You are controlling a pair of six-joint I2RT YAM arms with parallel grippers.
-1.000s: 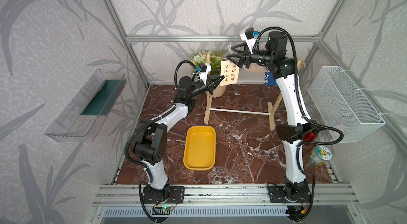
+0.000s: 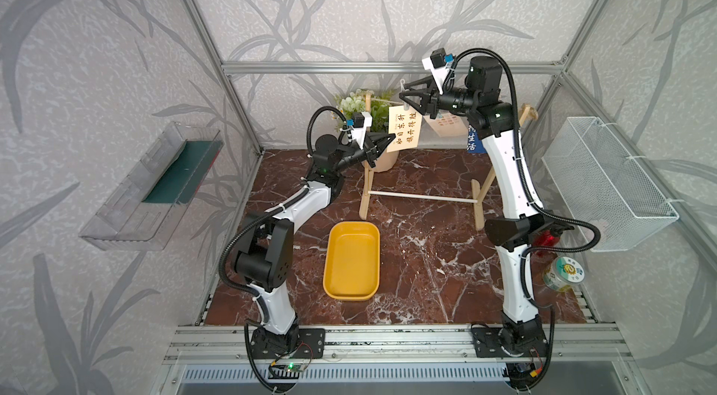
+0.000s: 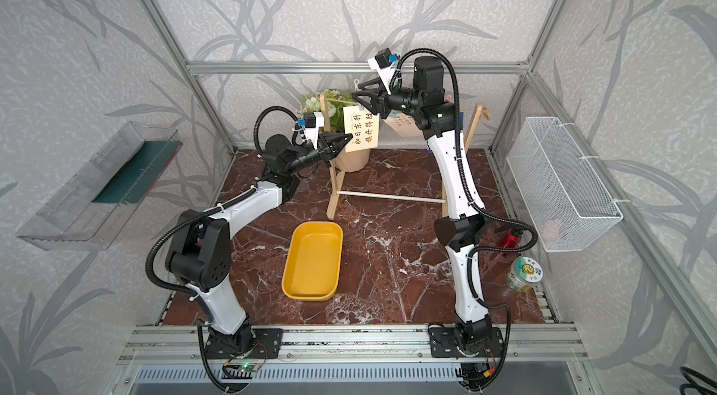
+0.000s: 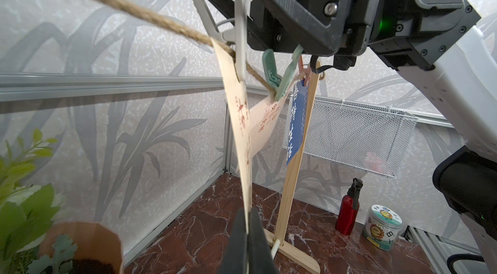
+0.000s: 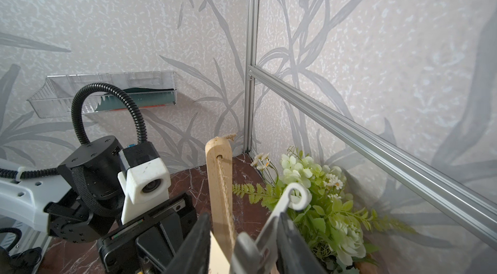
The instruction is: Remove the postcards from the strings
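A cream postcard (image 2: 403,130) with dark characters hangs from the rope (image 4: 139,11). Its lower left edge is pinched by my left gripper (image 2: 393,139), and in the left wrist view the card (image 4: 240,113) runs edge-on down between the shut fingers. A white clip (image 4: 240,25) stands on the rope at the card's top. My right gripper is partly open, one finger on each side of the clip (image 5: 266,232); contact is hard to tell. Farther along hang a pinkish card (image 4: 266,118) under a green clip (image 4: 279,74) and a blue card (image 4: 296,121).
The wooden stand (image 4: 290,186) carries the rope, with a potted plant (image 5: 321,206) behind its left post. An empty yellow tray (image 2: 352,260) lies on the table in front. A red bottle (image 2: 549,236) and a jar (image 2: 564,273) stand at the right.
My right gripper has shifted very slightly left around the clip. The pinkish and blue cards behind it have swung a little. The left arm and its card have barely moved.
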